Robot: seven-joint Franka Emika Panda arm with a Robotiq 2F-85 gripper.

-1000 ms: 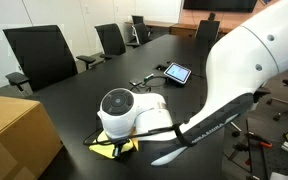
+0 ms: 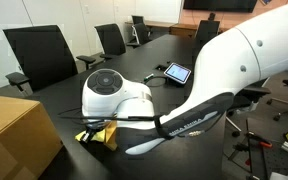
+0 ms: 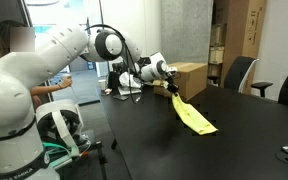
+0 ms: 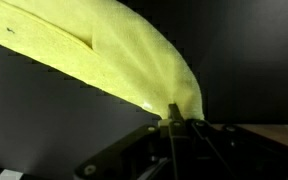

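A long yellow cloth point(image 3: 194, 115) lies stretched over the dark table, its near end flat and its far end raised to my gripper point(image 3: 174, 91). In the wrist view the cloth point(image 4: 124, 55) runs from the upper left down to the fingertips point(image 4: 176, 118), which are shut on its end. Only a small part of the cloth point(image 2: 110, 138) shows in exterior view 1, because my arm hides the rest.
A cardboard box point(image 2: 22, 138) stands close to the gripper on the table point(image 3: 144, 140). A tablet point(image 2: 177, 73) lies farther along. Chairs point(image 2: 112, 40) line the table's edge. Much of the tabletop is bare.
My arm and gripper have moved left in exterior view 1, toward the cardboard box. The held end of the cloth has gone with them.
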